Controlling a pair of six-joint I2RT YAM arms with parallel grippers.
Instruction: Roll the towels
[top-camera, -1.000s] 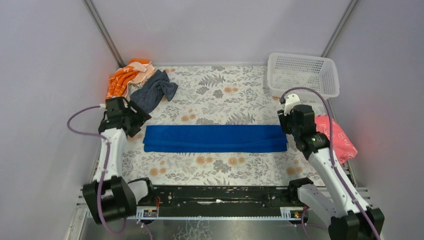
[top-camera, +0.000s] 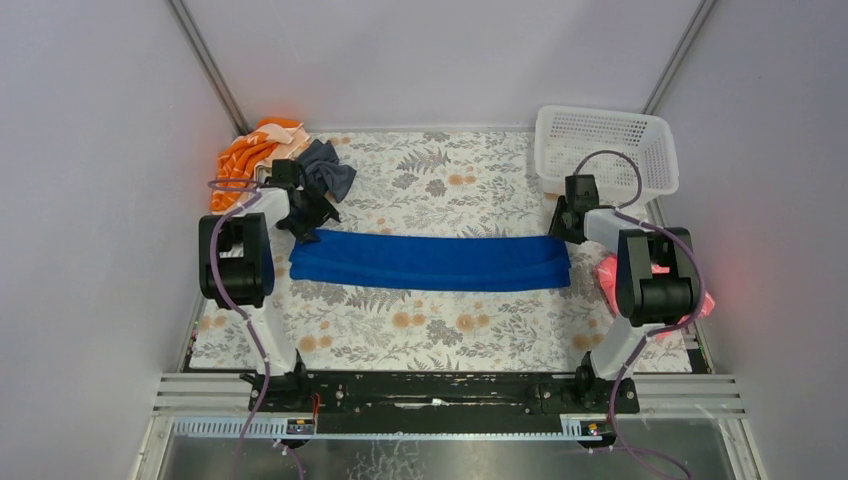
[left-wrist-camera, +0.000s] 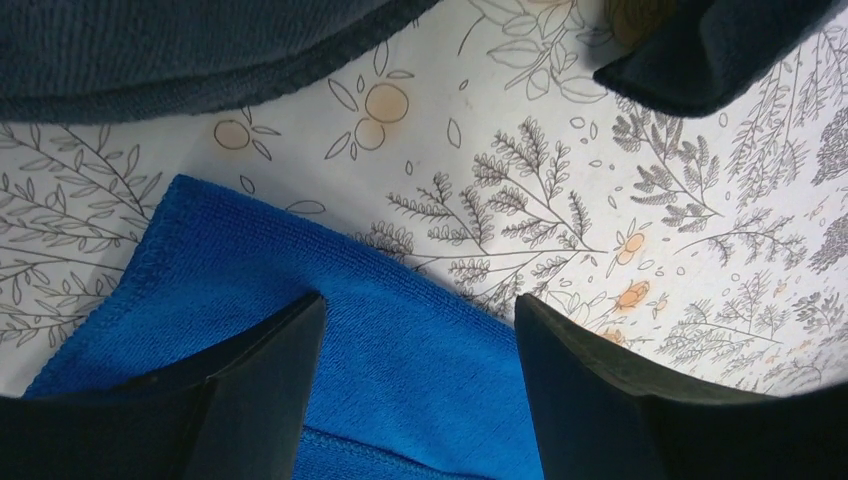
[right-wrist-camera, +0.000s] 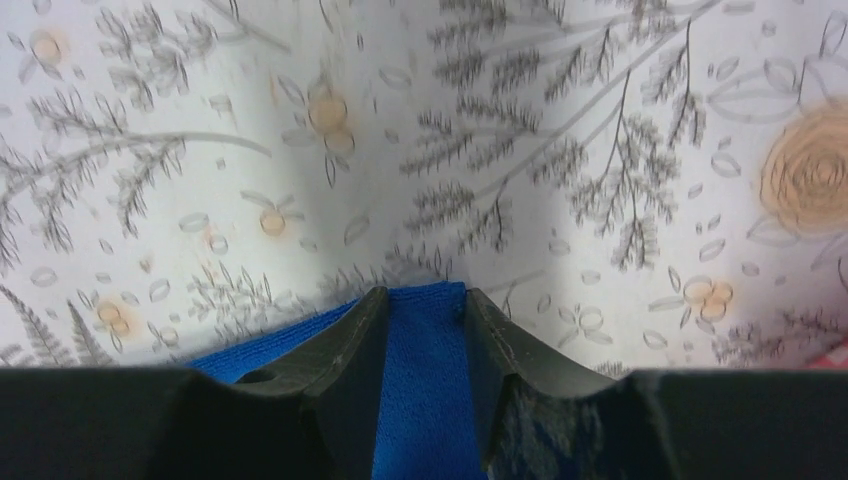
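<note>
A blue towel (top-camera: 430, 262) lies as a long folded strip across the patterned table. In the top view my left gripper (top-camera: 310, 230) is over its far left corner; in the left wrist view its fingers stand apart, the left gripper low over the towel's edge. My right gripper (top-camera: 560, 232) is at the far right corner. In the right wrist view the right gripper has the blue corner between its fingertips, which stand somewhat apart; whether they grip it cannot be told.
An orange towel (top-camera: 240, 160) and a dark grey towel (top-camera: 330, 170) are piled back left. A white basket (top-camera: 605, 145) is back right, a pink bag (top-camera: 606, 280) at the right edge. The table's middle back is clear.
Both arms have moved to the towel's ends, and the towel's far edge has shifted toward the back of the table, with its corners at both grippers.
</note>
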